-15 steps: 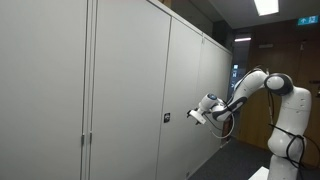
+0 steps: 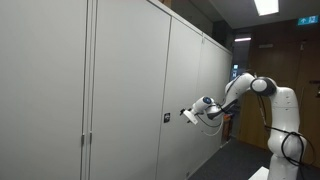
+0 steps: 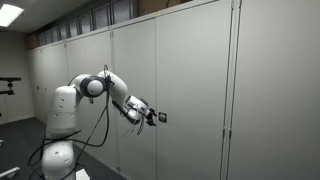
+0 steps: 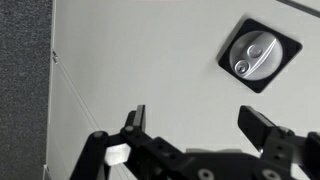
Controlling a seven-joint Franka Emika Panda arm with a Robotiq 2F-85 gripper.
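Observation:
A tall pale grey cabinet door [image 2: 128,90] carries a square black lock plate [image 2: 167,118] with a round silver turn handle. Seen from the wrist, the silver handle [image 4: 255,55] lies at the upper right, set at a slant in its black frame. My gripper stands open, its black fingertips wide apart at the bottom of that view with only bare door surface between them. The handle is beyond the fingers, apart from them. In the second exterior view the gripper [image 3: 150,118] is just left of the lock plate [image 3: 163,117], close to the door.
More cabinet doors [image 3: 195,90] run to both sides, with narrow vertical seams. Dark grey carpet [image 4: 25,80] shows along the left in the wrist view. A white table corner [image 2: 260,174] is near the arm's base.
The arm has reached further left along the doors, bringing the gripper nearer the lock plate. The doors and the lock plate look unchanged.

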